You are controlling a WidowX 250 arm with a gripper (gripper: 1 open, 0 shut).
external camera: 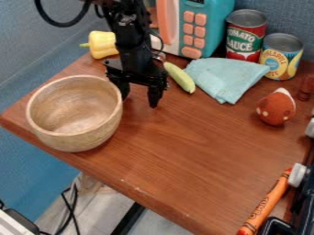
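The black gripper [138, 92] hangs over the back left of the wooden table, just behind and right of a wooden bowl [73, 124], its fingers pointing down. Whether it is open or shut, or holds anything, is unclear. A yellow-green banana-like object [179, 76] lies just right of it. Behind the arm is a yellow object [99, 43], partly hidden.
A teal toy microwave [194, 25], a tomato sauce can [245, 37], a second can [280, 57] and a blue cloth [226, 78] fill the back. A red-brown toy [276, 107] and orange tube [267, 207] are right. The centre is clear.
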